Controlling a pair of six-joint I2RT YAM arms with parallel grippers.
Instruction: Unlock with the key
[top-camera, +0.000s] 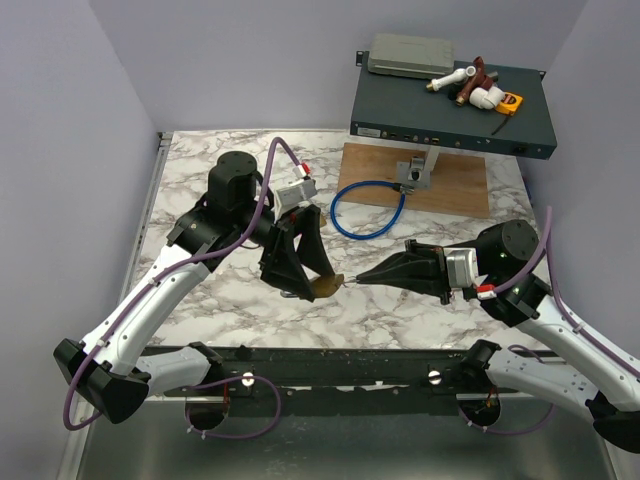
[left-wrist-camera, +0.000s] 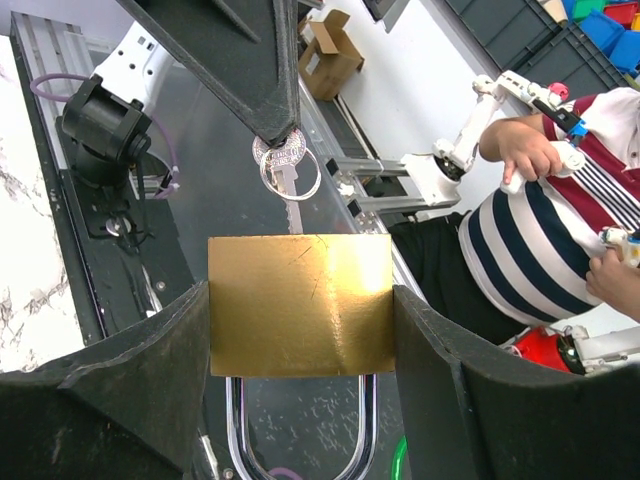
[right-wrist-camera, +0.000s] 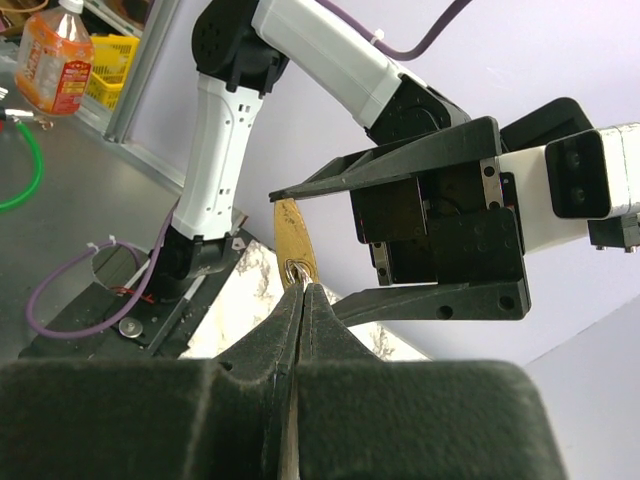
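A brass padlock (left-wrist-camera: 300, 305) is clamped by its sides between the fingers of my left gripper (top-camera: 322, 285). Its steel shackle (left-wrist-camera: 366, 420) points away from the key, and both legs run into the body. Facing it from the right, my right gripper (top-camera: 358, 280) is shut on the head of a small silver key (left-wrist-camera: 292, 185) with a split ring (left-wrist-camera: 316, 180) hanging from it. The key's blade reaches the padlock's edge in the left wrist view. The keyhole face is hidden there but mostly in plain view in the right wrist view, with the ring over its near end.
Both arms hold their things above the marble-patterned table (top-camera: 220, 310). Behind them a blue cable loop (top-camera: 362, 236) lies by a wooden board (top-camera: 460, 190). A dark shelf (top-camera: 430, 100) overhangs the back right, with small tools on it.
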